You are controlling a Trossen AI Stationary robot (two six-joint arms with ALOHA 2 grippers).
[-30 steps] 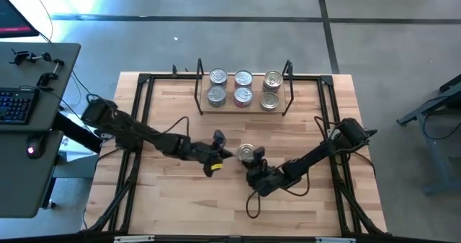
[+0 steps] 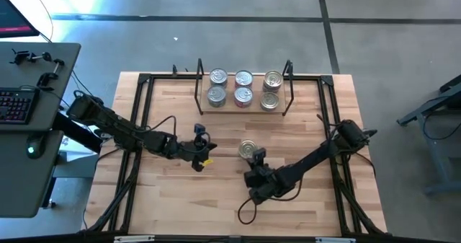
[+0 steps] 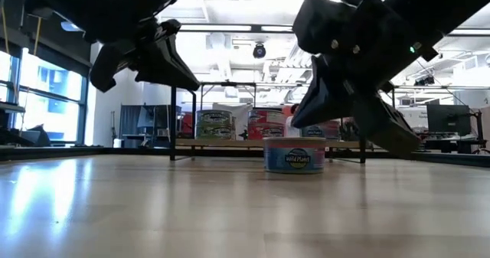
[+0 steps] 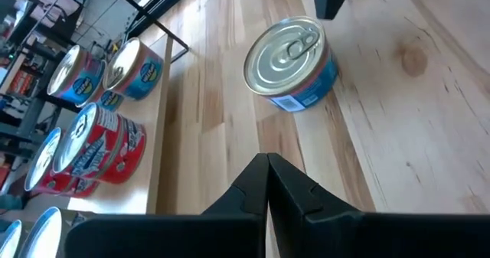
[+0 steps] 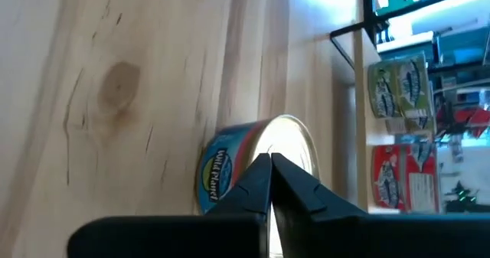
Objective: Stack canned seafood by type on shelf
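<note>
A blue Wild Planet can [image 2: 247,149] with a pull-tab lid stands upright on the table, in front of the shelf [image 2: 232,109]. In the left wrist view the can [image 4: 289,63] is some way ahead of my left gripper, whose fingers are shut with nothing between them. My right gripper is also shut and empty; its tips overlap the lid of the can [image 5: 218,172] in its wrist view. From low down, the right gripper hangs above and beside the can [image 3: 294,156]. Whether it touches the can is unclear.
On the shelf several cans stand in pairs: blue ones [image 4: 143,78], red ones [image 4: 122,155] and green ones [image 5: 400,89]. Black wire frames [image 2: 198,84] rise at its ends. The table in front of both arms is bare.
My left gripper has drawn back left, away from the can. The can remains on the table.
</note>
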